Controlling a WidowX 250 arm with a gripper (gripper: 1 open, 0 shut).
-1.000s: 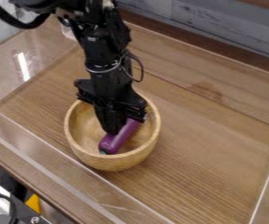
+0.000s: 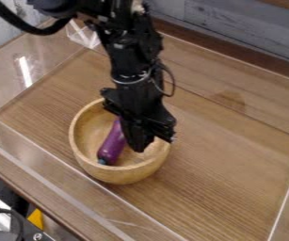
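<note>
A tan bowl (image 2: 132,168) sits on the wooden table, with a purple elongated object (image 2: 110,144) lying in its left part. The black gripper (image 2: 139,141) reaches down over the right side of the bowl, beside the purple object. Its fingertips are dark and overlap, so any gap between them is hard to make out; it looks shut, with nothing visible held.
The wooden table (image 2: 229,169) is clear to the right and behind the bowl. A pale wall (image 2: 234,38) runs along the back. A small yellow item (image 2: 35,218) shows below the table's left front edge.
The gripper has shifted to the right within the bowl area. The purple object has moved to the bowl's left side and now stands more nearly lengthwise from front to back.
</note>
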